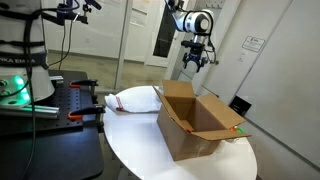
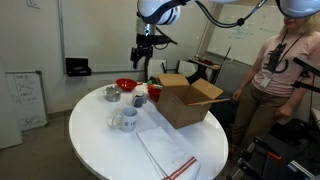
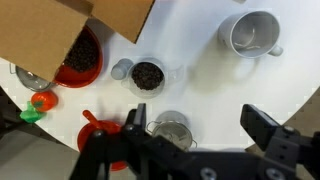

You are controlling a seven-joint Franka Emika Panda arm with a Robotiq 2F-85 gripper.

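My gripper stands open high above the table, its dark fingers [image 3: 264, 128] wide apart with nothing between them. In exterior view 1 the gripper [image 1: 194, 62] is beyond the box. Below it in the wrist view lie a grey-white mug [image 3: 252, 34], a clear cup of dark beans [image 3: 148, 76] and a metal pot [image 3: 173, 128]. A red bowl with dark contents [image 3: 82, 60] is partly under a box flap. Another red vessel [image 3: 99, 138] is partly covered by the left finger. The mug [image 2: 128, 118] stands upright in exterior view 2.
An open cardboard box [image 1: 190, 140] with spread flaps takes up one side of the round white table [image 1: 130, 135]. A striped white cloth [image 2: 168, 152] lies near the edge. A tomato-like red item [image 3: 44, 100] sits beside the red bowl. Clear table surrounds the mug.
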